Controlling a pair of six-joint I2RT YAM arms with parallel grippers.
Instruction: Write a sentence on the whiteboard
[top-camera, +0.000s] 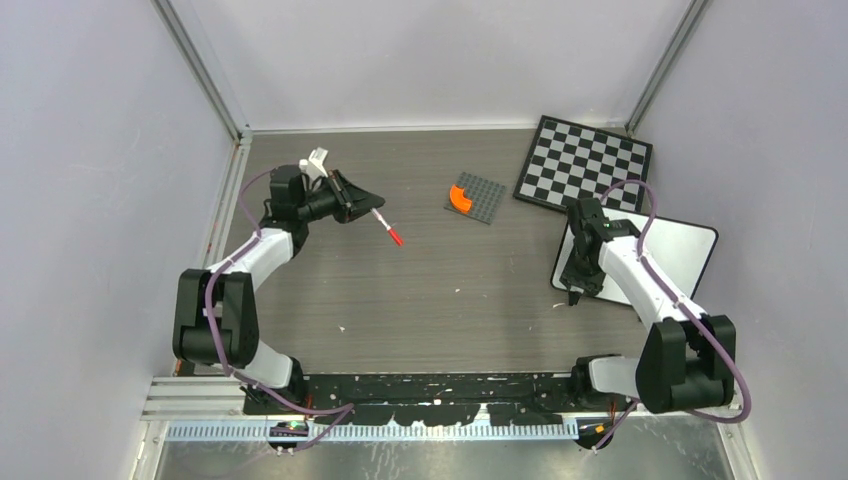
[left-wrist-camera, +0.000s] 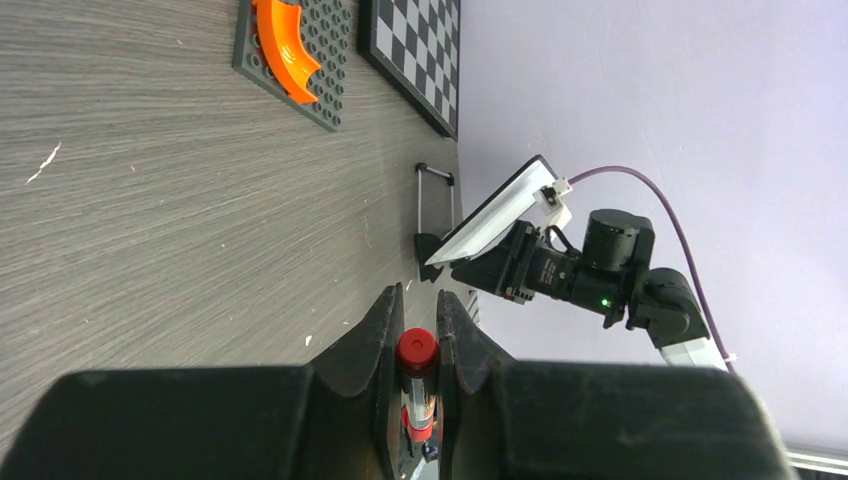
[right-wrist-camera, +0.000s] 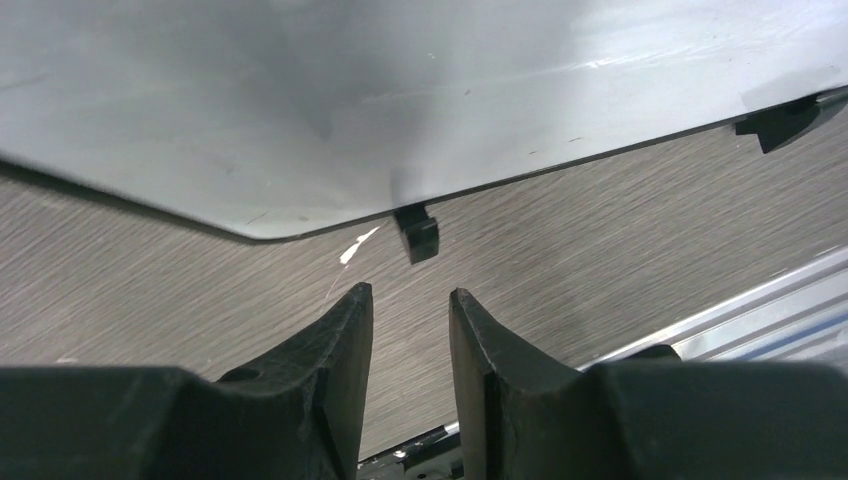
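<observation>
My left gripper (top-camera: 372, 204) hangs over the left middle of the table, shut on a red-and-white marker (top-camera: 393, 234), whose red end shows between the fingertips in the left wrist view. The whiteboard (top-camera: 668, 250) lies at the right of the table, with dark clips at its edge. My right gripper is above the whiteboard's near-left edge, its fingers parted with nothing between them, pointing toward a small black clip (right-wrist-camera: 420, 235) on that edge.
A checkerboard (top-camera: 585, 155) lies behind the whiteboard. A grey studded plate (top-camera: 486, 200) with an orange curved piece (top-camera: 459, 199) sits at centre back. The middle and front of the table (top-camera: 430, 300) are clear apart from small scraps.
</observation>
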